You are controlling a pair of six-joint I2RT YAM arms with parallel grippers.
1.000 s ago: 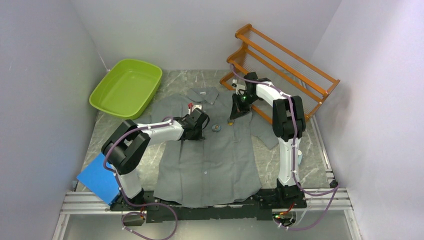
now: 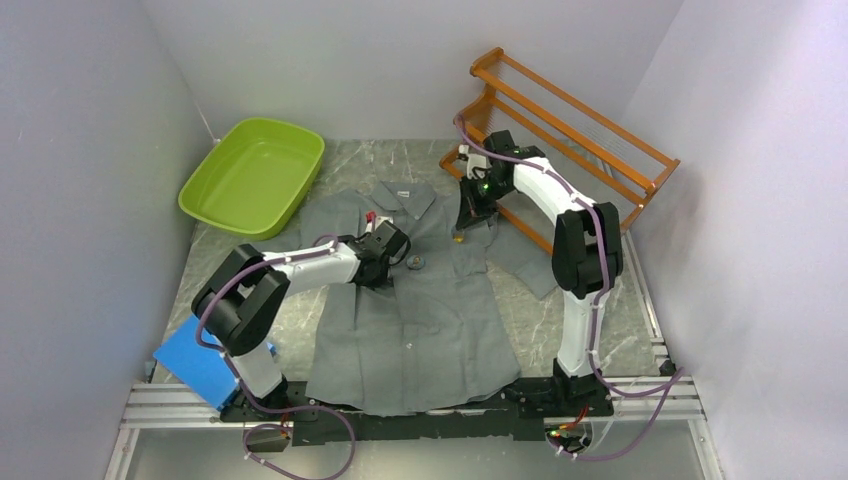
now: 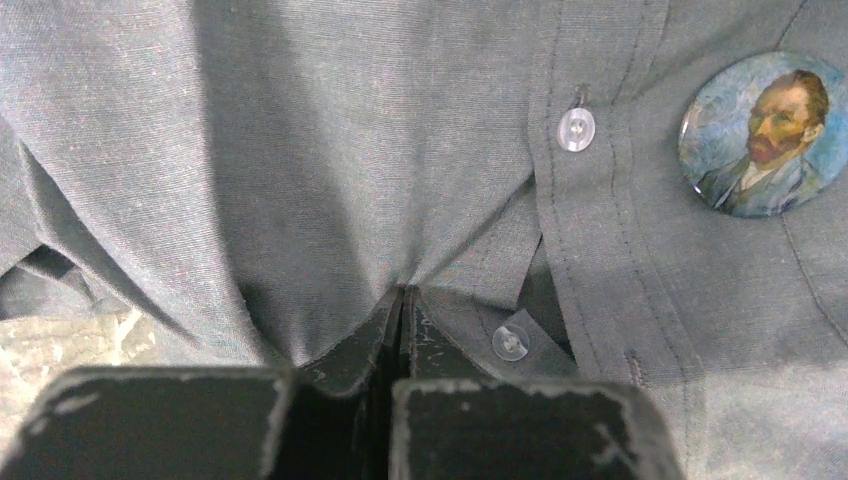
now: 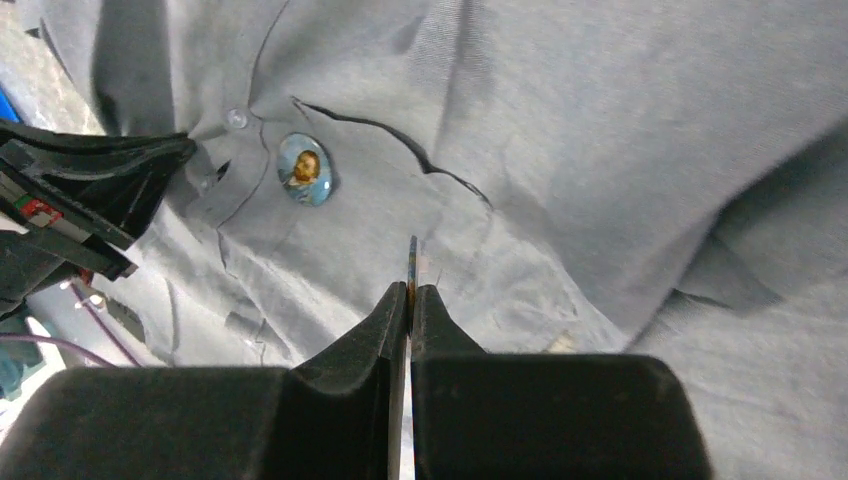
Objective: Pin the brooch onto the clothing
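Observation:
A grey shirt (image 2: 420,330) lies spread on the marble table. The round Van Gogh brooch rests on it beside the button placket, seen also small in the right wrist view. My left gripper is down on the fabric left of the brooch, its fingertips close together at a crease near a button; whether cloth is between them is unclear. My right gripper hangs above the shirt to the brooch's right, shut on a thin, pale item (image 4: 421,262) that is hard to identify.
A green tub (image 2: 250,175) stands at the back left, a blue board (image 2: 190,365) at the front left. A wooden rack (image 2: 565,110) leans at the back right beside my right arm. Walls close in the sides and back.
My left gripper has moved left and slightly down in the top view. The brooch has shifted left with the shirt's front. My right gripper has moved slightly left and up.

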